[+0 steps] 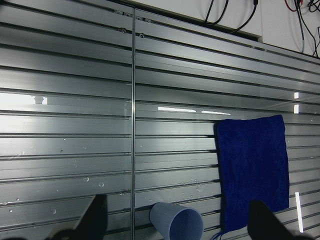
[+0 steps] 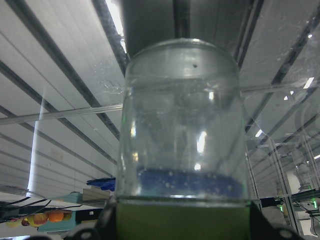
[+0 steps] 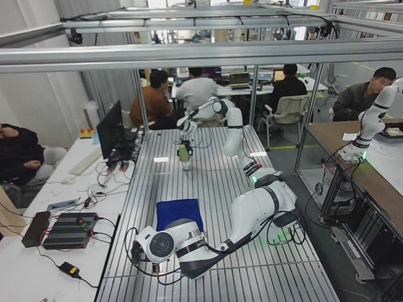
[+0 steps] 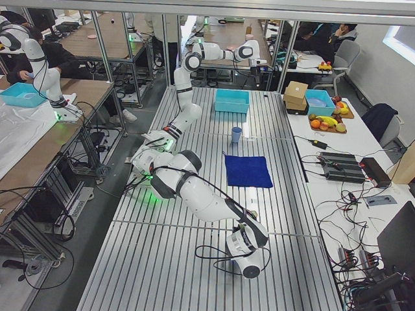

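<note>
A clear bottle (image 2: 185, 125) with an olive-green lower part fills the right wrist view, gripped by my right gripper (image 3: 184, 151), which is upright over the far end of the slatted table. A light blue cup (image 1: 176, 220) appears at the bottom of the left wrist view, beside a dark blue cloth (image 1: 252, 165). The dark fingers of my left gripper frame that view's bottom edge, apart, with the cup seen between and beyond them. The cup also shows in the camera right view (image 4: 236, 135).
A teal bin (image 4: 231, 101) stands at one end of the table (image 4: 168, 259). Fruit, boxes and black electronics sit on the white side table (image 4: 356, 142). Much of the slatted surface is clear.
</note>
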